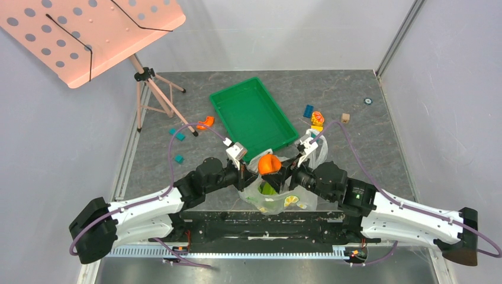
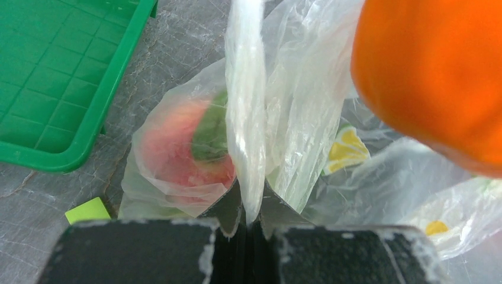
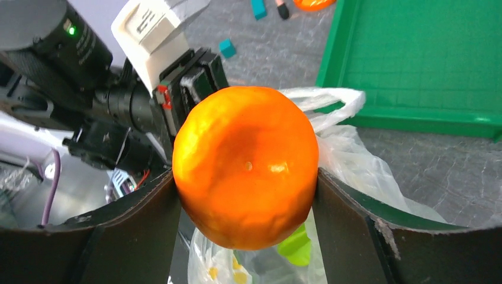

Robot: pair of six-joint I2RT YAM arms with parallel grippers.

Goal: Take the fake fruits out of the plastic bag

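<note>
An orange fake fruit is clamped between the fingers of my right gripper (image 1: 273,173), raised above the opening of the translucent plastic bag (image 1: 275,201); it also fills the upper right of the left wrist view. My left gripper is shut on a gathered strand of the bag (image 2: 243,89). Through the plastic in the left wrist view, a pink-and-green fruit (image 2: 174,142), like a watermelon slice, shows blurred. A light green item (image 3: 294,245) lies low in the bag in the right wrist view.
An empty green tray (image 1: 254,115) stands just behind the bag. Small toy blocks and pieces lie either side of it, and a pink board (image 1: 106,29) on a tripod is at the back left. The table at back right is mostly clear.
</note>
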